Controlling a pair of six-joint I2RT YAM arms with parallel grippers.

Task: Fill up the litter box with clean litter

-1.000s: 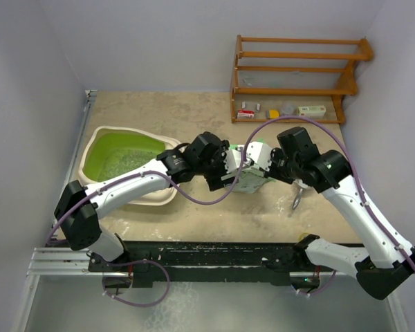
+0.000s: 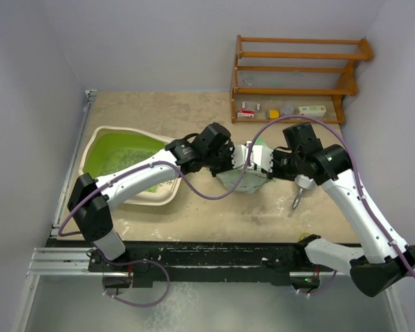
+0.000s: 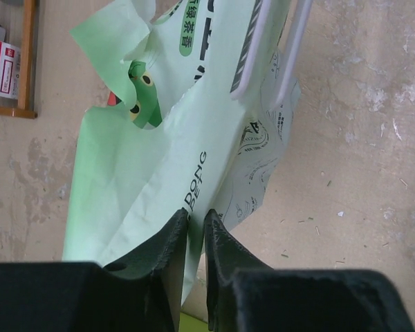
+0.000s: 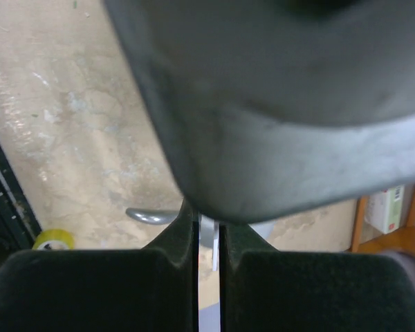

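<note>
A torn pale green litter bag [image 3: 138,187] with printed lettering hangs under both arms at the centre of the top view. My left gripper has its fingers around the bag's folded edge, nearly together. My right gripper [image 2: 271,160] is at the bag's right side, shut on a pale two-pronged clip, and a dark grey shape blocks much of the right wrist view. The litter box [image 2: 93,149], white-rimmed with a green inside, lies at the left.
A wooden shelf [image 2: 290,90] with small boxes stands at the back right. A metal scoop [image 2: 297,197] lies right of the bag, and a yellow tape roll [image 4: 54,241] near the front edge.
My left gripper has risen and turned slightly at the bag's left side. The right arm has shifted a little to the right.
</note>
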